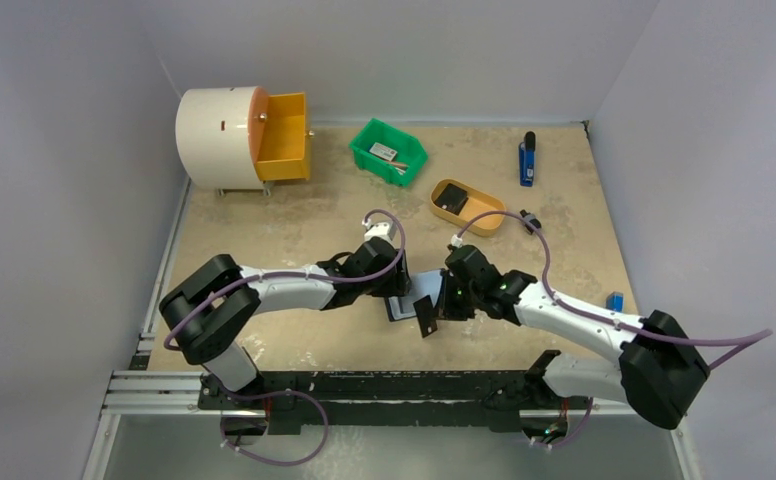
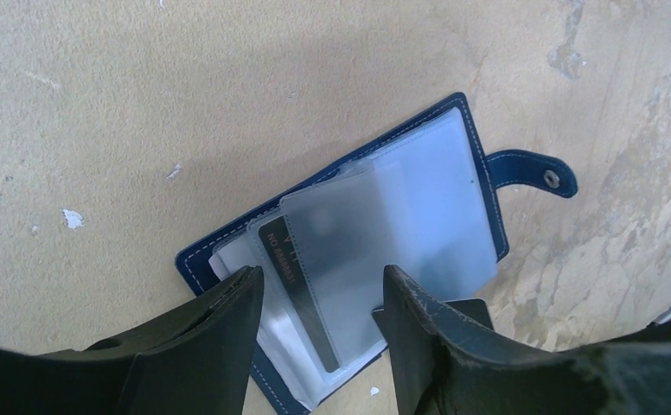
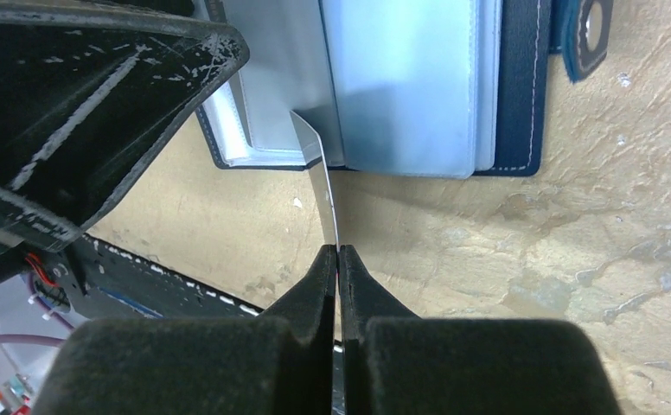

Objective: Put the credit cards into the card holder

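The card holder [image 2: 491, 216] lies spread open on the table, navy-edged with clear sleeves and a snap strap. A dark printed strip [image 2: 297, 294], probably part of a card, shows through a sleeve. My left gripper stands open over the holder, nothing visible between its fingers. My right gripper is shut on a thin dark card [image 3: 322, 186], held on edge and slightly bent. The card's far end overlaps the holder's near edge in the right wrist view; whether its corner is inside a sleeve cannot be told.
At the back stand a green bin [image 1: 364, 140], an orange tray [image 1: 487, 225] with a black item, and a white cabinet with a yellow drawer [image 1: 284, 140]. A blue stapler-like object [image 1: 527, 165] lies at the back right. The front left table is clear.
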